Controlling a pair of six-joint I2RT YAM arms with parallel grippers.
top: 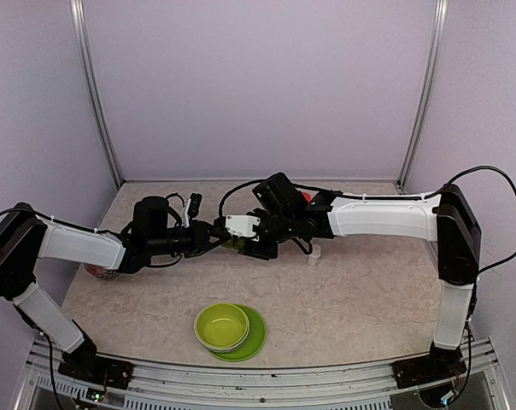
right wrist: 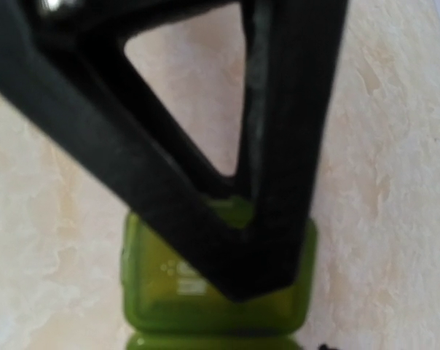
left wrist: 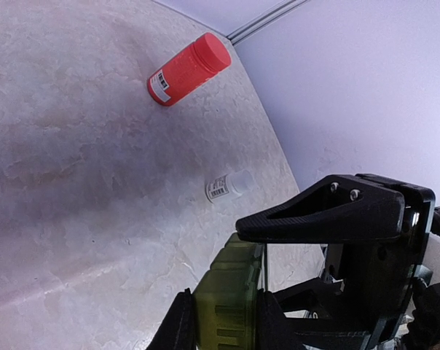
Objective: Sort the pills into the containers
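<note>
A green pill case (left wrist: pixel 227 299) is held off the table by my left gripper, which is shut on it near the middle of the workspace. My right gripper's finger (left wrist: pixel 322 219) reaches over the case's top in the left wrist view; in the right wrist view a black finger covers part of the green lid (right wrist: pixel 176 284). Whether the right fingers touch the case is unclear. A white pill bottle (top: pixel 313 254) and a red bottle (left wrist: pixel 183 73) stand or lie on the table behind.
A green bowl (top: pixel 221 325) sits on a green plate (top: pixel 254 342) at the front middle. An object at the left is mostly hidden by the left arm. The front right of the table is clear.
</note>
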